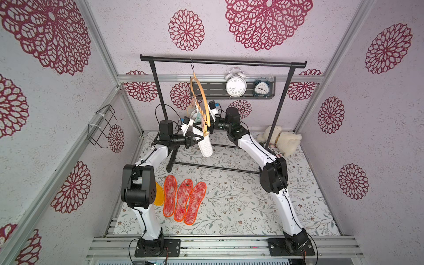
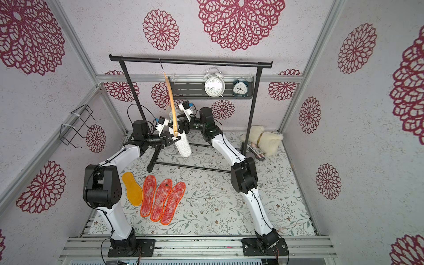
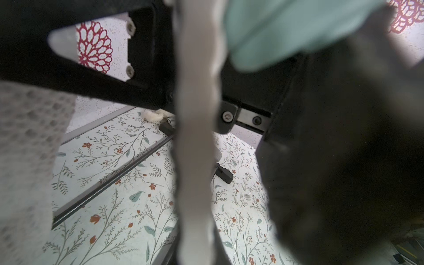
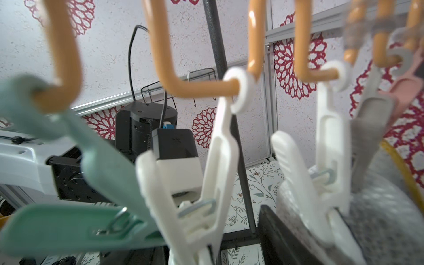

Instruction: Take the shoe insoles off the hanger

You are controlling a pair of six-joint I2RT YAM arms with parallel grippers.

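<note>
An orange hanger [image 2: 171,97] hangs from the rack, with mint, white [image 4: 220,176], grey and pink clips along its hooks. A white perforated insole [image 1: 204,145] hangs below it, and the right wrist view shows pale insoles clipped at the right. My left gripper [image 1: 198,137] is at the hanger's lower end beside the white insole; whether anything is between its fingers is unclear. My right gripper [image 2: 181,125] reaches in among the clips from the right, its fingertips mostly hidden. Three red insoles [image 1: 184,198] and a yellow insole [image 2: 131,187] lie on the table at the front left.
The black rack [image 1: 220,61] frames both arms, with bars low across the table. Two clocks [image 1: 235,86] stand on a back shelf. A plush toy [image 2: 267,140] lies at the back right. The front middle and right of the table are clear.
</note>
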